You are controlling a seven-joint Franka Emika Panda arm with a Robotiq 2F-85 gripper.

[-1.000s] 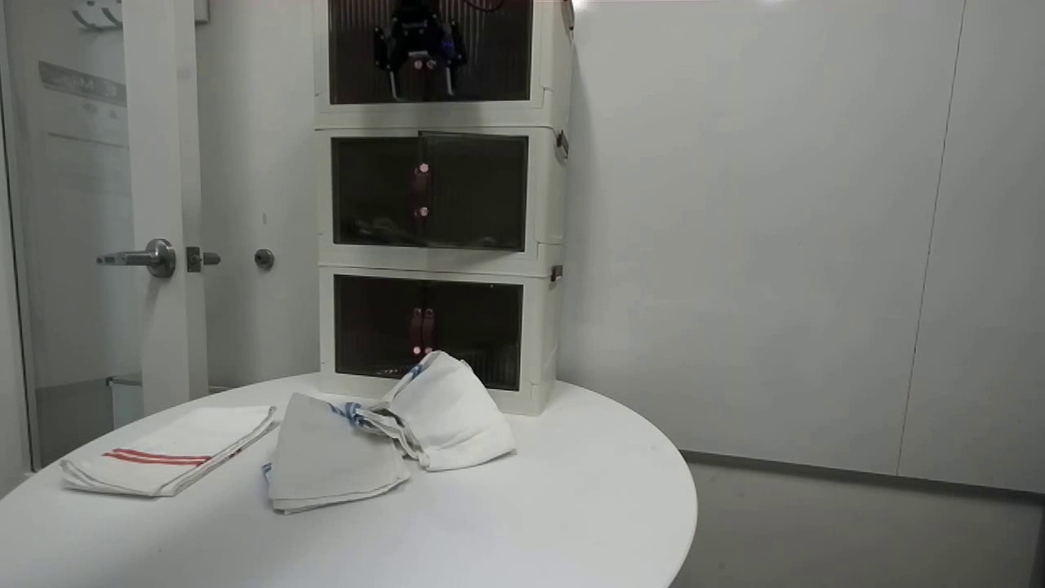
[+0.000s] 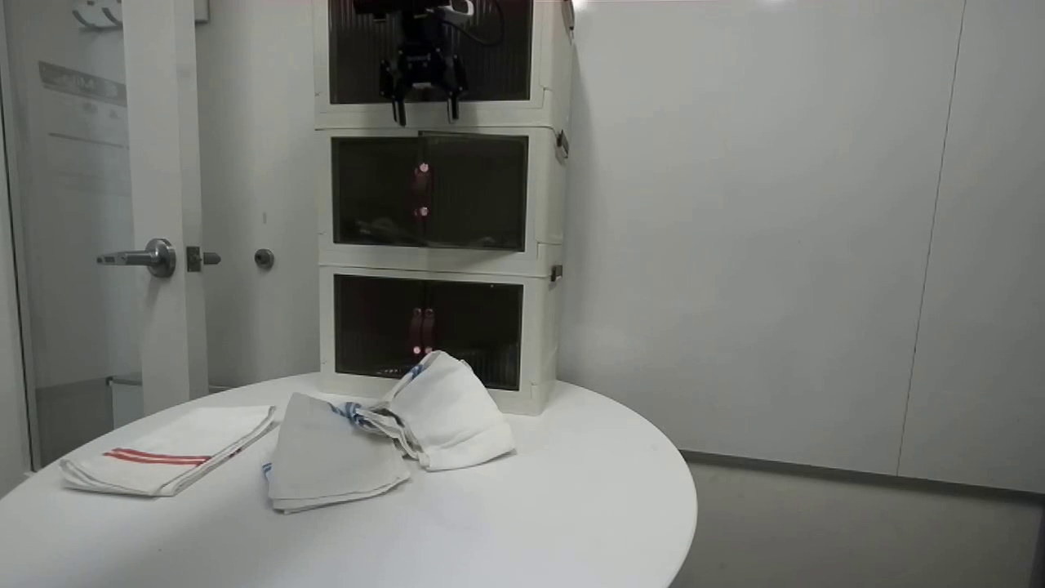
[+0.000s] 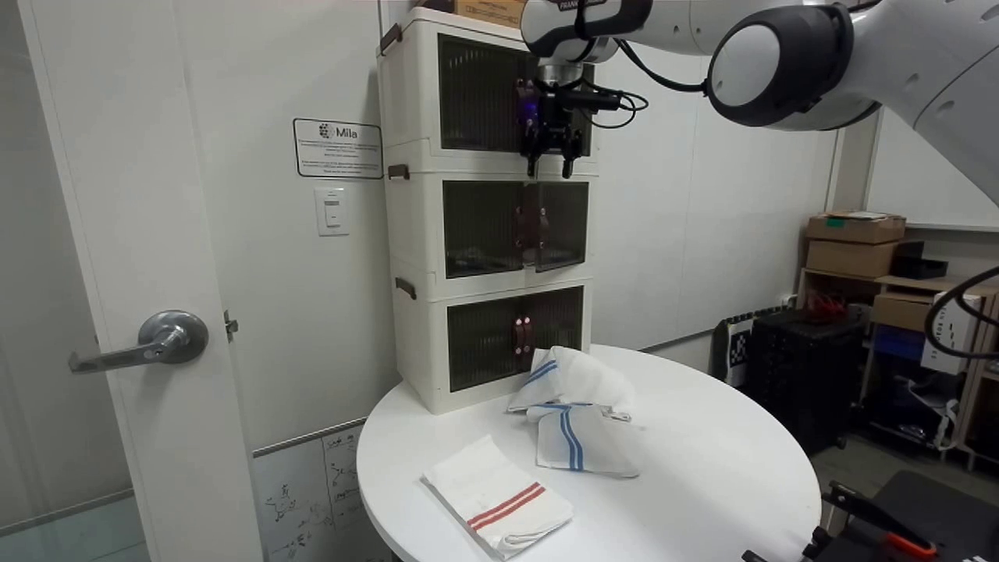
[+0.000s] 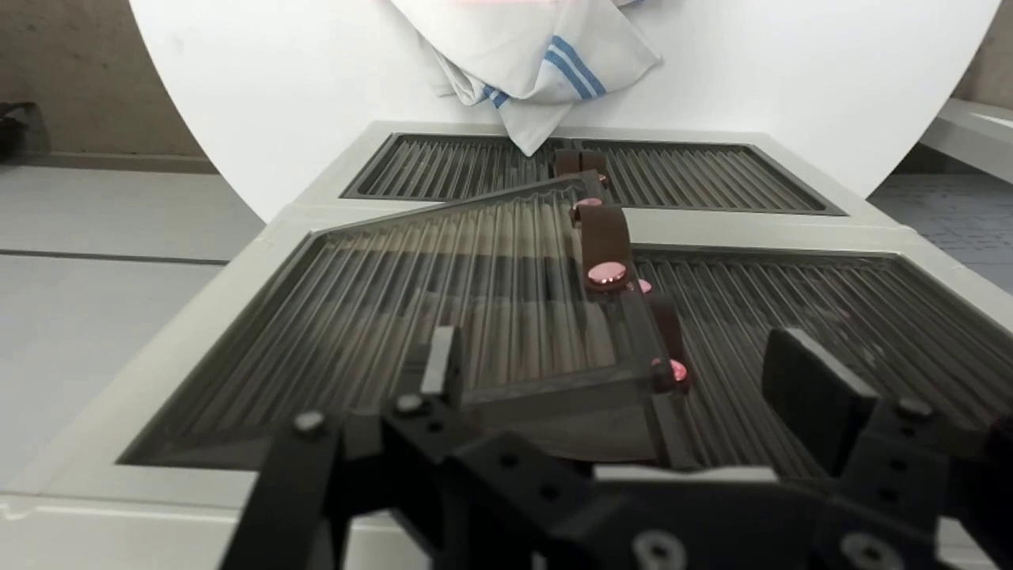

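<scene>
High in front of the white cabinet stack (image 3: 412, 225), my gripper (image 2: 426, 109) points down with its fingers apart. Nothing lies between the fingertips in the wrist view, where the gripper appears above the middle unit's doors. One dark ribbed door (image 4: 475, 294) of that unit stands slightly ajar, with a brown strap handle (image 4: 604, 242) at its free edge. Its neighbouring door (image 4: 807, 332) looks shut. Exterior view 2 shows the ajar door (image 3: 563, 225) on the right, below and apart from the gripper (image 3: 549, 168).
Two blue-striped towels lie in front of the stack, one crumpled (image 2: 451, 416) against the bottom doors, one folded (image 2: 333, 461). A red-striped towel (image 3: 496, 492) lies on the white round table (image 3: 712, 468), whose right side is clear. The bottom doors (image 2: 372, 323) look shut.
My gripper has come down from before the top unit's doors to near that unit's lower edge. Its fingers remain apart; the doors and towels look unchanged.
</scene>
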